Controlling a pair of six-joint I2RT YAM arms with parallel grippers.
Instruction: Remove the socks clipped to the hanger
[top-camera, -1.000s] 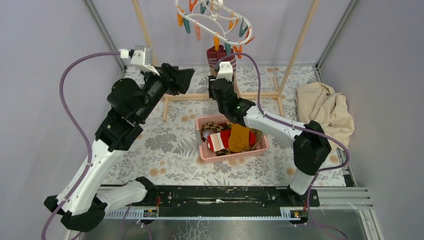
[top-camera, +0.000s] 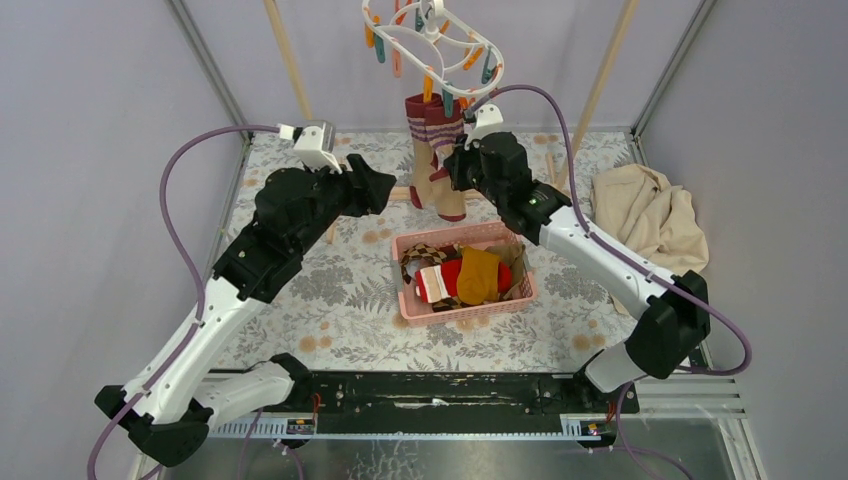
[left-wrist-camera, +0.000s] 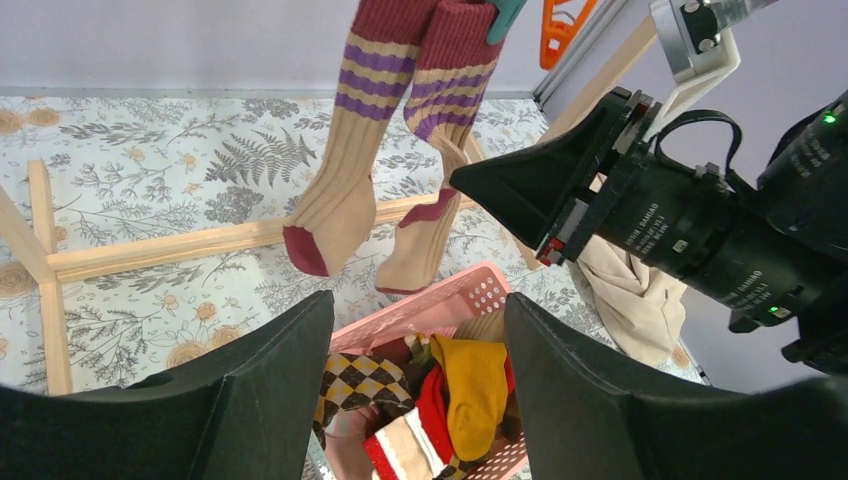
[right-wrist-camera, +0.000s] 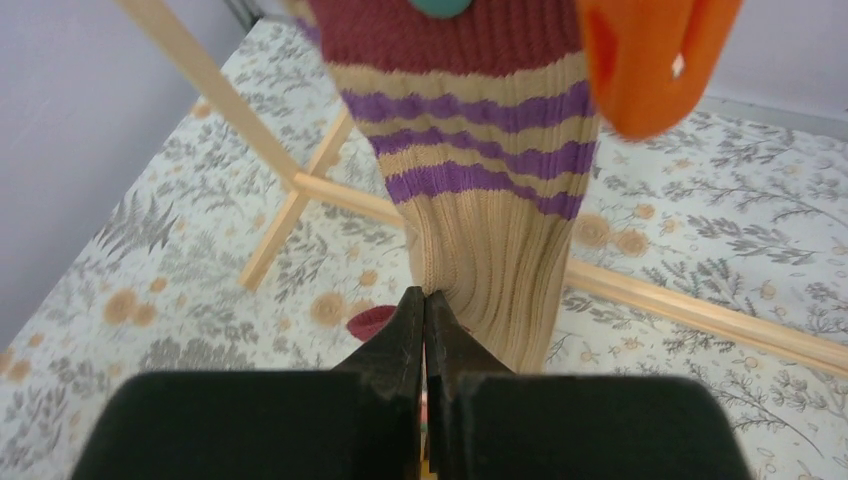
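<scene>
Two beige socks with maroon cuffs and purple stripes hang by clips from the white hanger (top-camera: 480, 85). The left-hand sock (left-wrist-camera: 350, 170) hangs free. On the right-hand sock (right-wrist-camera: 500, 240), my right gripper is shut, pinching it just below the purple stripes; its cuff stays under a teal clip (top-camera: 447, 98). Seen from above, my right gripper is just right of the socks. My left gripper stands open and empty, left of the socks and above the basket's level.
A pink basket (top-camera: 400, 312) holding several socks sits below. Wooden frame bars (left-wrist-camera: 170, 262) run behind the hanging socks. A beige cloth (top-camera: 650, 215) lies at the right. An orange clip (left-wrist-camera: 560, 35) hangs empty beside the teal one.
My right gripper moved right in the top view. The hanger and socks shifted slightly. The left gripper moved a little and tilted downward.
</scene>
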